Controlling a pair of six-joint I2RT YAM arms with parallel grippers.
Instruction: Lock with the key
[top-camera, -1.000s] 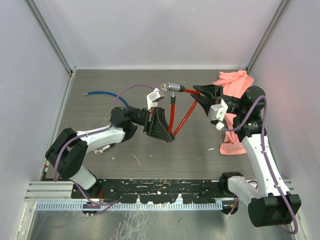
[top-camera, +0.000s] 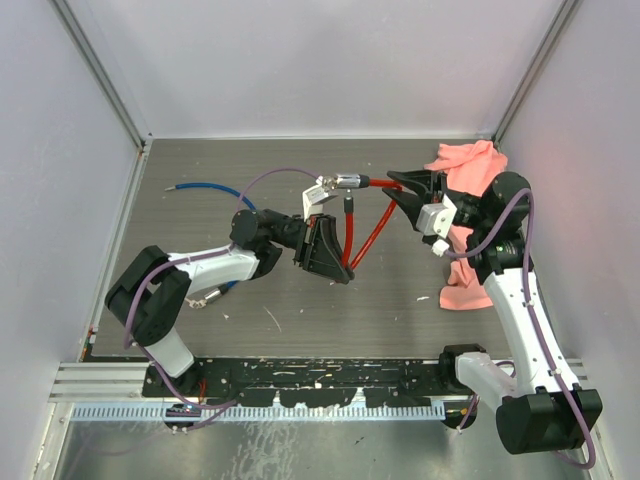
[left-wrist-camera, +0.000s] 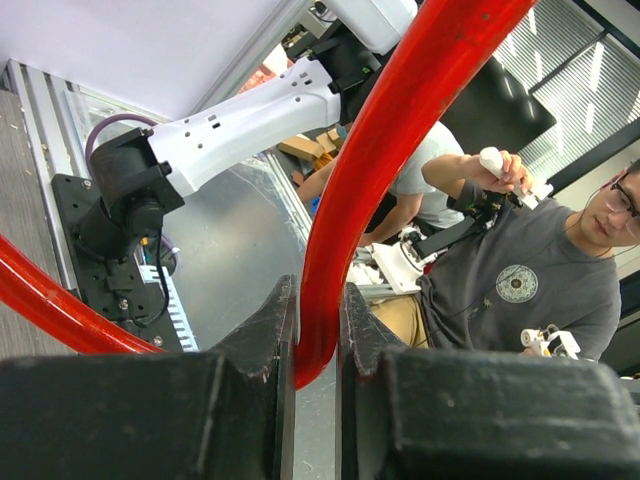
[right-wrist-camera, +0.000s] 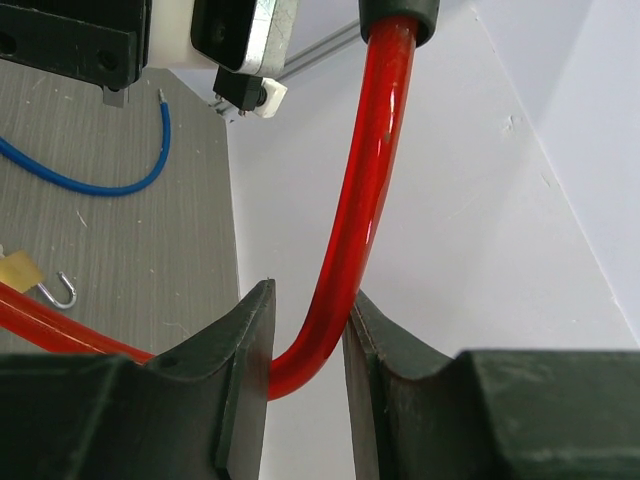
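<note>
A red cable lock is stretched between my two grippers. Its silver-and-black head (top-camera: 350, 181) lies almost level, left of my right gripper (top-camera: 390, 185). In the right wrist view the cable (right-wrist-camera: 345, 235) runs between that gripper's fingers, which stand open around it with a gap showing. My left gripper (top-camera: 347, 267) is shut on the lower bend of the cable (left-wrist-camera: 330, 250), gripping it between both pads in the left wrist view. The dark cable end (top-camera: 348, 204) points up, just below the lock head and apart from it. I cannot make out a key.
A blue cable (top-camera: 215, 186) lies on the table, partly under the left arm, with a metal head (top-camera: 205, 300) at its near end. Crumpled pink cloth (top-camera: 465, 290) lies along the right side. A yellowish piece with a metal hook (right-wrist-camera: 66, 292) rests on the table.
My left gripper has shifted slightly right, carrying the cable with it. The lock head has swung from a slant to nearly level. The right arm appears still.
</note>
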